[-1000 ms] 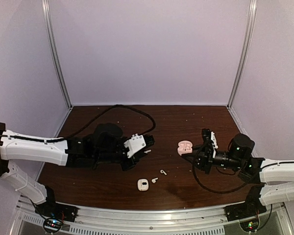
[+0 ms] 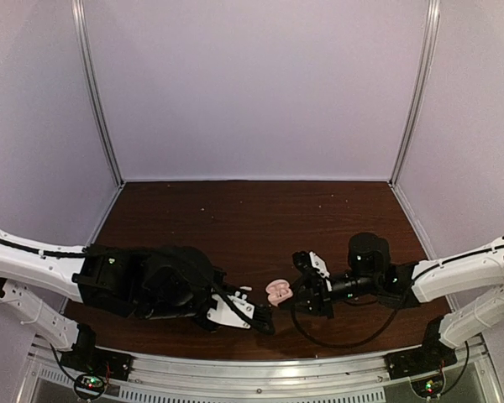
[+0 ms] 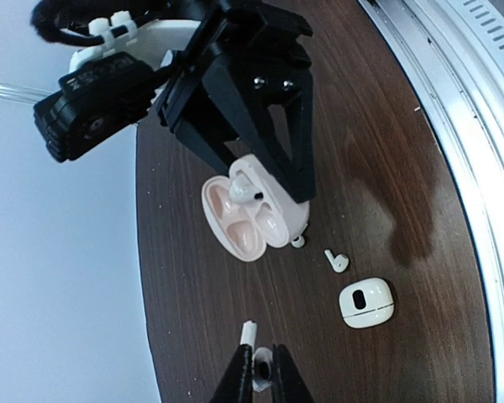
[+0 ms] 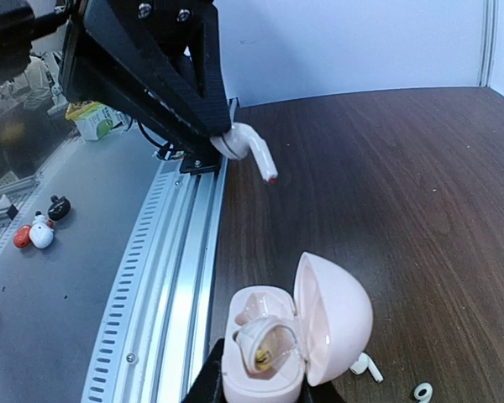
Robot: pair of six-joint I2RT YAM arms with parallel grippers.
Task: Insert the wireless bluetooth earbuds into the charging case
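Observation:
My left gripper is shut on a white earbud [image 4: 254, 149], whose stem angles down and away from the fingertips in the right wrist view. The pink charging case [image 3: 294, 214] hangs above the table, with my right gripper [image 2: 296, 297] shut on it. Its lid [image 4: 334, 315] stands open. One slot holds an earbud; the other slot [image 3: 271, 223] looks empty in the left wrist view. The held earbud is apart from the case, with a gap between them.
On the table lie a closed white case [image 3: 367, 304] and two loose earbuds: one [image 3: 338, 262] beside that case, another [image 3: 299, 242] partly behind the pink case. A metal rail [image 4: 164, 277] runs along the front edge. The rear of the table [image 2: 252, 210] is clear.
My right gripper has carried the pink case left and toward the front edge. The left gripper has come down toward the front, and its arm now covers the white case in the top view.

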